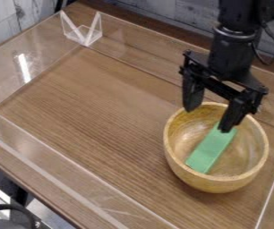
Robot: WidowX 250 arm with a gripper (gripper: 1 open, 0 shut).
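A beige bowl [175, 143] sits on the wooden table at the right, with a green rectangular object [207, 154] inside it. The black gripper [212, 104] hangs over the back part of the bowl, open, its two dark fingers spread above the green object's far end. Nothing shows between the fingers.
The wooden table [80, 116] is clear on the left and middle. A clear acrylic holder [82, 27] stands at the back left. A grey wall runs behind the robot, and black cable shows at the bottom left corner.
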